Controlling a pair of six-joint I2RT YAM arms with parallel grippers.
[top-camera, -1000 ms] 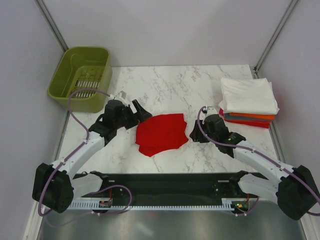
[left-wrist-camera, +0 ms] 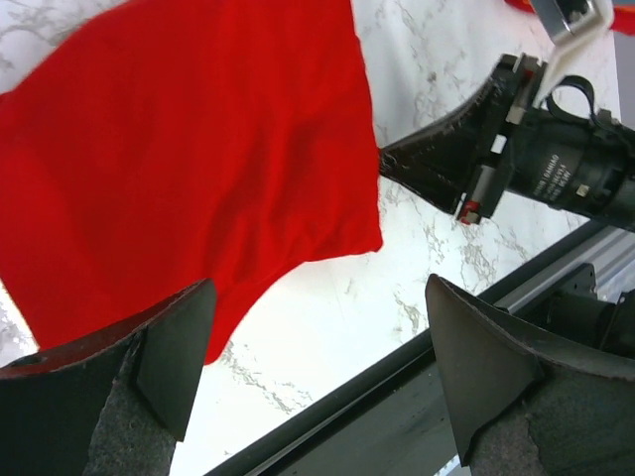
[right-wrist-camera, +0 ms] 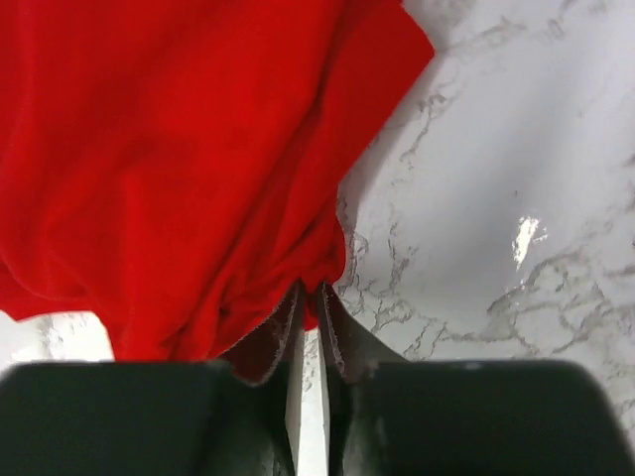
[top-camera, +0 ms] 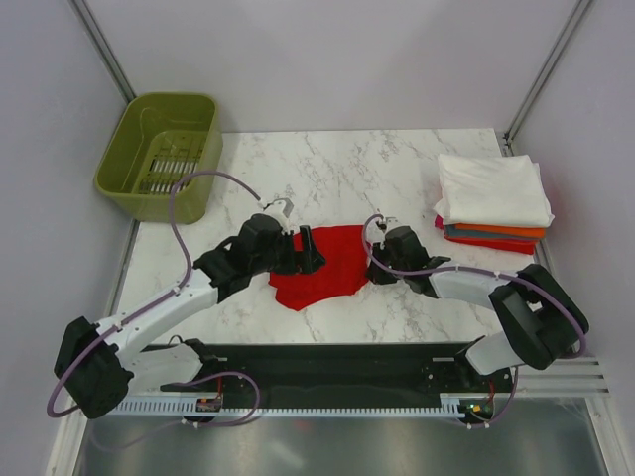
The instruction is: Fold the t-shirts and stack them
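Note:
A red t-shirt [top-camera: 332, 268] lies spread on the marble table with uneven, creased edges. My left gripper [top-camera: 304, 248] hangs open over the shirt; in the left wrist view its two fingers frame the lower part of the cloth. My right gripper is down at the shirt's right edge, fingertips close together on a bunched red fold. Whether cloth is held between them is unclear.
A stack of folded shirts [top-camera: 491, 193], white on top with orange, grey and red below, sits at the back right. A green basket [top-camera: 154, 198] stands at the back left. The back middle of the table is clear.
Both arms have moved inward: my left gripper rightward and slightly down over the shirt, my right gripper leftward to the shirt's right edge.

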